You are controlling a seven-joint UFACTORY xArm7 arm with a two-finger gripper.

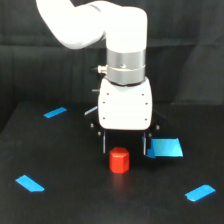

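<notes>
A small red block [119, 161] stands on the black table in the middle of the view. My white gripper [124, 148] points straight down above it or slightly behind; the exact depth is hard to judge. The dark fingers are spread wide, one to each side of the block as seen from here, so the gripper is open. Nothing is held between them. The fingertips blend into the dark backdrop and show poorly.
A blue sheet or block [166, 148] lies just right of the gripper. Strips of blue tape mark the table at the back left [55, 112], front left [29, 184] and front right [200, 193]. Elsewhere the table looks clear.
</notes>
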